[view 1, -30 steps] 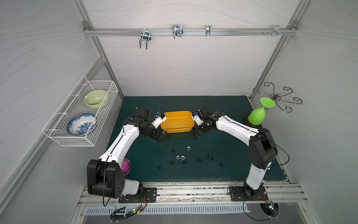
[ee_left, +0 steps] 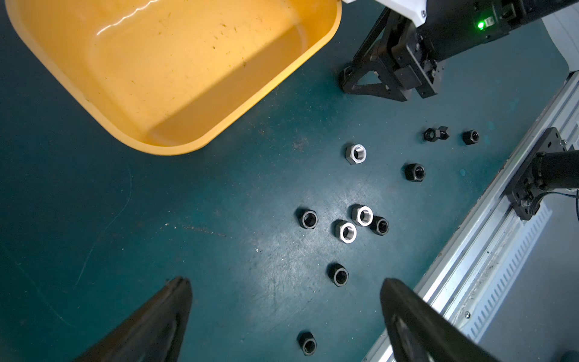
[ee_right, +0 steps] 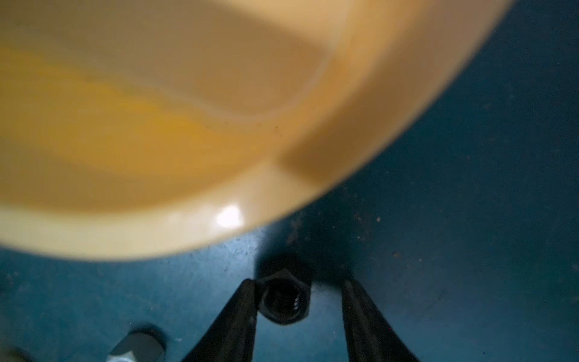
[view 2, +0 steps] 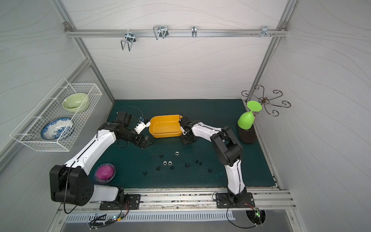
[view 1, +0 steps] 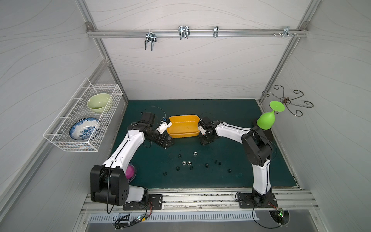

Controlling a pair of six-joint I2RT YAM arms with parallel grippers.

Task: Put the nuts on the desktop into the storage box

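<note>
The orange storage box (ee_left: 199, 141) stands at the back middle of the desk; only small specks show inside it. Below its front right corner, a black nut (ee_right: 283, 271) stands between the fingers of my right gripper. The left finger (ee_right: 244, 304) is at its side, while a gap separates it from the right finger. Silver nuts (ee_left: 357, 154) and several black nuts (ee_left: 415, 172) lie scattered over the front of the desk. My left gripper hangs open and empty above the desk, left of the box's front.
A bowl with a pink item (view 2: 105, 172) sits at the left desk edge. At the right edge stands a green goblet-shaped object (view 2: 246, 120) on a dark base. A wire basket (view 1: 83, 145) with bowls hangs on the left wall. Behind the box the desk is clear.
My right arm has shifted left, bringing its gripper over the black nut by the box's front right corner, which was visible a second ago. The left arm stays still.
</note>
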